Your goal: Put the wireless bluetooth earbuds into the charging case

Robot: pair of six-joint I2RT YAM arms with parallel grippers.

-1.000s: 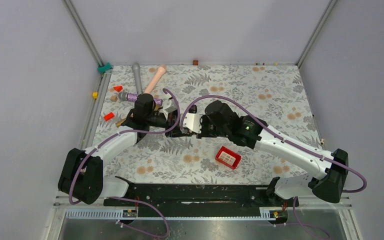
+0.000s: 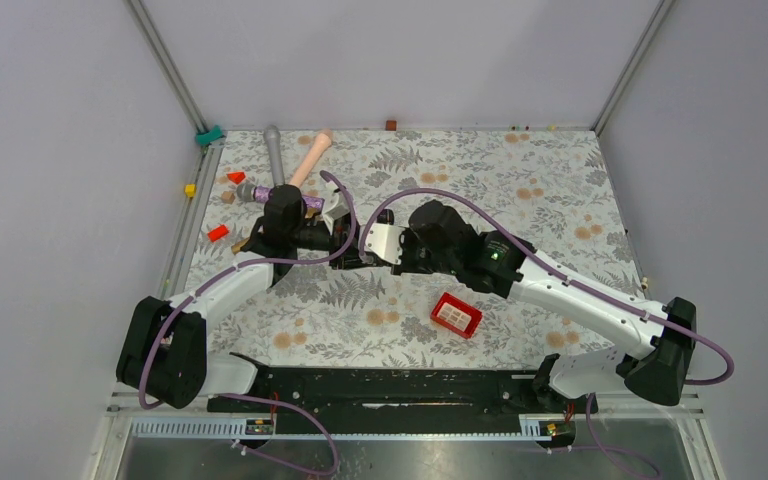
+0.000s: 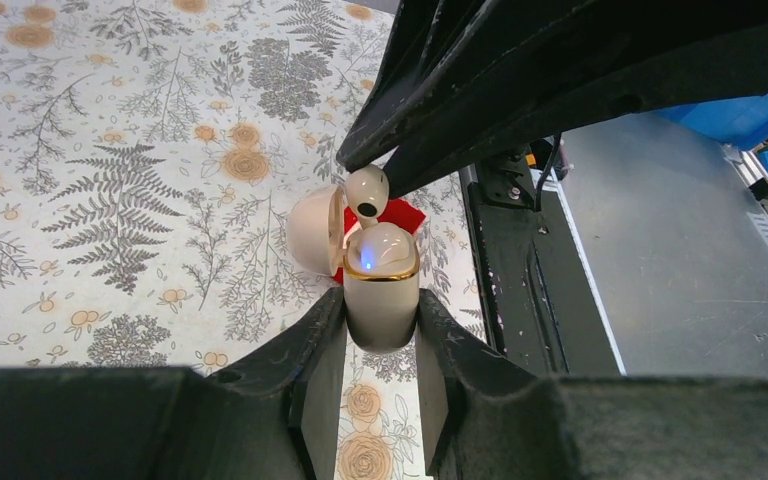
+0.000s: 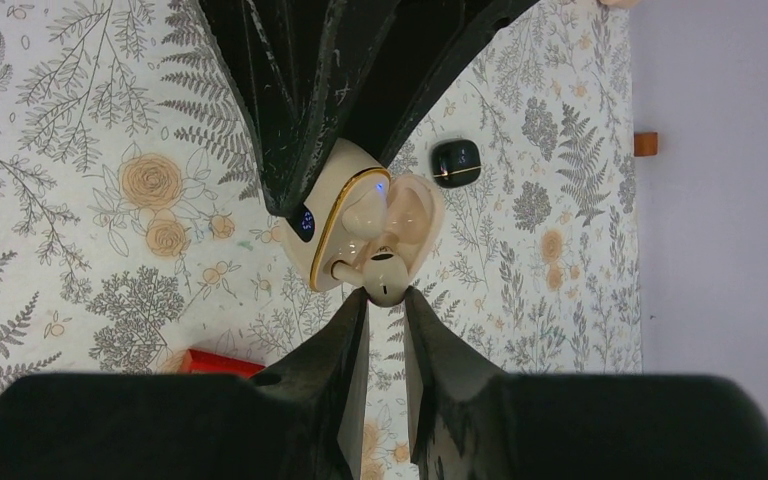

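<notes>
In the left wrist view, the cream charging case (image 3: 382, 305) with a gold rim is pinched by my left gripper; its lid (image 3: 312, 232) hangs open. A blue light glows on it. In the right wrist view, one earbud (image 4: 365, 215) sits inside the case, beside an empty-looking socket. My right gripper is shut on the head of a second white earbud (image 4: 386, 278). That earbud's stem points at the case, its tip at the socket's mouth; how deep it reaches I cannot tell. From above, both grippers meet mid-table, their tips partly hidden.
A red tray (image 2: 456, 315) lies in front of the right arm. A black glossy case (image 4: 456, 163) rests on the table behind the grippers. Toys, including a purple-handled microphone (image 2: 290, 198), crowd the back left. Table room at the right is clear.
The case and the held earbud have come closer together, with the stem tip nearer the socket. From above, the left arm has shifted only slightly; the right looks still.
</notes>
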